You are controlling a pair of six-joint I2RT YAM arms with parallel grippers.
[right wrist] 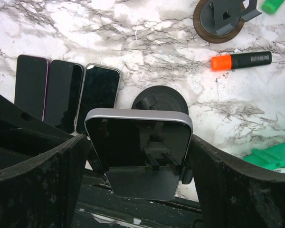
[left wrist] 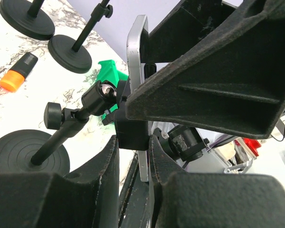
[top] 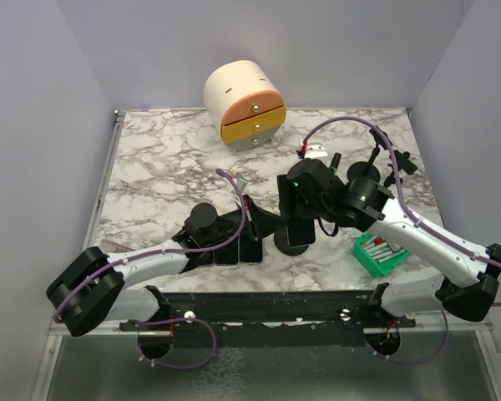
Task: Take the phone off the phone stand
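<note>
A phone stand with a round black base (left wrist: 16, 156) and jointed post holds a silver-rimmed black phone (right wrist: 135, 142) upright near the table's front centre. My left gripper is shut on the stand's black holder (left wrist: 130, 130), just behind the phone's edge. My right gripper reaches over from the right, its fingers on either side of the phone, part open; whether both touch it is unclear. In the top view both grippers meet over the stand, hiding much of it.
Several phones (right wrist: 61, 95) lie left of the stand. A highlighter (right wrist: 242, 60), other stands (left wrist: 69, 54) and a green tray (top: 376, 259) are at the right. A cylindrical drawer box (top: 242, 100) sits at the back; the back left is clear.
</note>
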